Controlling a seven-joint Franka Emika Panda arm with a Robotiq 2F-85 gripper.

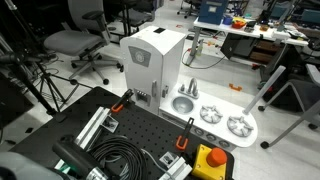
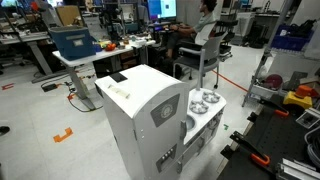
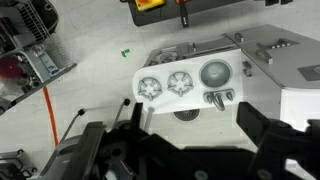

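Note:
A white toy kitchen stands beyond the black table edge. Its tall cabinet point(image 1: 155, 62) is on the left in exterior view 1, with a grey sink point(image 1: 182, 105) and two round burners point(image 1: 240, 127) on the low counter. From above, the wrist view shows the sink point(image 3: 214, 73), the faucet point(image 3: 218, 100) and the burners point(image 3: 180, 83). My gripper is at the bottom of that view, its dark fingers wide apart with only counter edge and floor visible between them. It is open. Neither exterior view clearly shows the gripper.
On the black perforated table point(image 1: 145, 128) lie a coiled black cable point(image 1: 120, 158), orange-handled clamps point(image 1: 182, 143) and a yellow box with a red-orange button point(image 1: 216, 157). Office chairs point(image 1: 80, 38) and a blue bin point(image 2: 76, 42) stand farther off. Pale floor point(image 2: 60, 130) is largely clear.

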